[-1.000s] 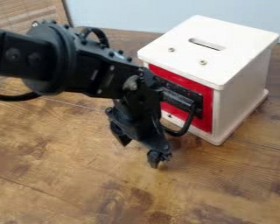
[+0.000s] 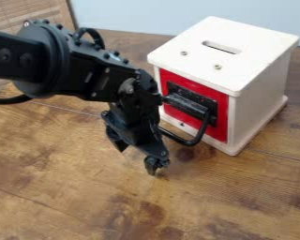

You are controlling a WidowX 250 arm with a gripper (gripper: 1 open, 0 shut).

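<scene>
The black arm reaches in from the left, with its gripper [image 2: 138, 159] pointing down low over the wooden table in front of a white box [image 2: 249, 89]. The gripper is open, and nothing shows between its fingers. The box has a slot in its top and a red front panel [image 2: 216, 129] carrying a black loop handle, which is partly hidden behind the arm's wrist. The gripper is in front of the box, to the lower left of the red panel.
The wooden table [image 2: 78, 187] is clear in the foreground and at the right. A pale wall or board stands along the back edge at the upper left.
The gripper has shifted slightly to the left and up since about a second ago. The box has not visibly moved.
</scene>
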